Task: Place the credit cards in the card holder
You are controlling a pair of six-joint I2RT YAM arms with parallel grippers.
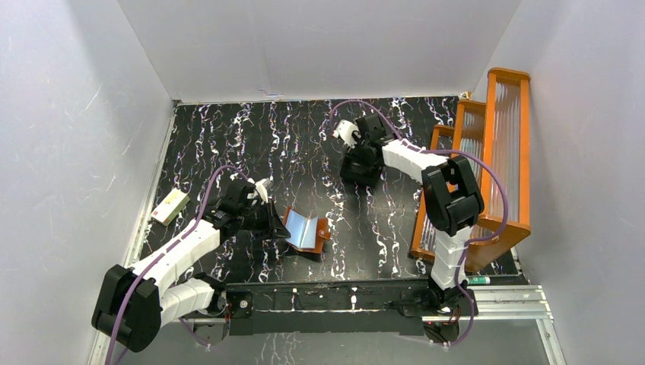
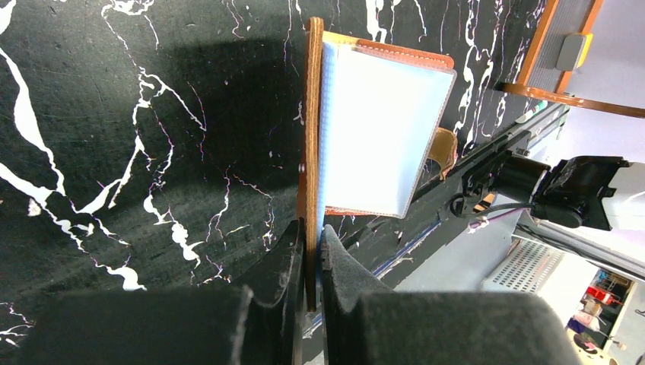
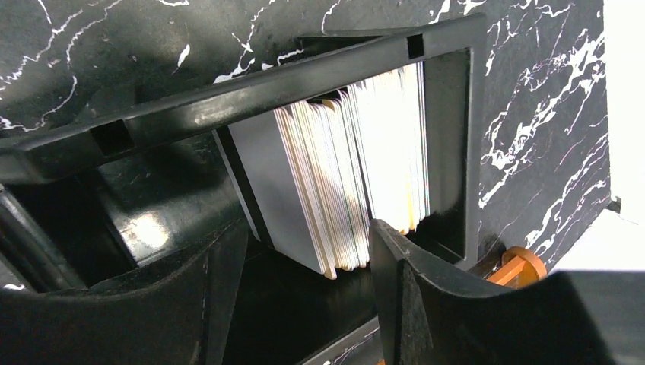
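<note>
The brown card holder lies spread open at the front middle of the table, its clear sleeves facing up. My left gripper is shut on one brown cover and a bluish sleeve, keeping that side raised. A black box at the table's rear holds a leaning row of many cards. Over this box my right gripper stands open, with the left end of the row between its fingers in the right wrist view; whether they touch the cards I cannot tell.
Wooden shelves with ribbed panels stand along the right wall. A small pale box lies at the left edge. Dark marbled table is bare between the arms and at the back left.
</note>
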